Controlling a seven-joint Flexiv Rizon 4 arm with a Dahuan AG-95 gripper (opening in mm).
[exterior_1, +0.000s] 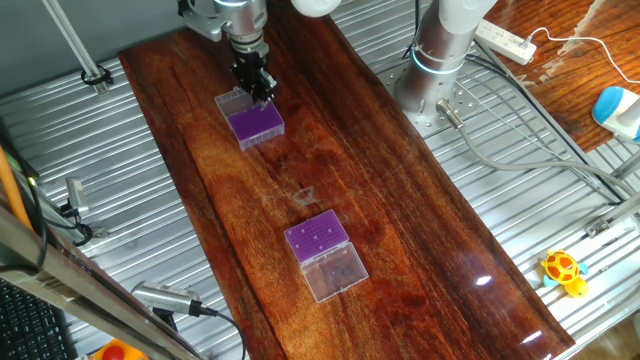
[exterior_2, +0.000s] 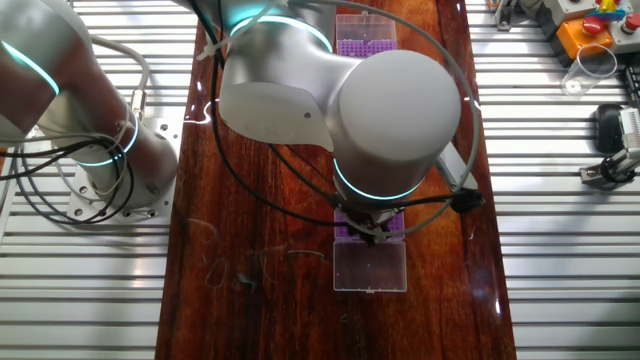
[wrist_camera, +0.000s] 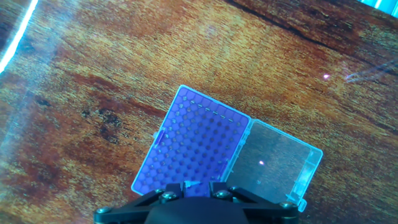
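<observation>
A purple rack box (exterior_1: 257, 121) with its clear lid (exterior_1: 234, 102) folded open sits at the far end of the wooden table. Right over this box is my gripper (exterior_1: 262, 97), pointing down. In the wrist view the purple grid of holes (wrist_camera: 193, 134) fills the box, with a row of small pale marks near its top edge. My gripper shows two fingertips apart, purple rack visible between them; a small pale-blue spot shows there too, and what it is I cannot tell. Whether the fingertips touch the rack is unclear.
A second purple rack box (exterior_1: 316, 236) with an open clear lid (exterior_1: 335, 272) lies nearer the middle of the table, a few small pale spots on its grid. Bare wood separates the boxes. A toy turtle (exterior_1: 563, 270) rests off the table, to the right.
</observation>
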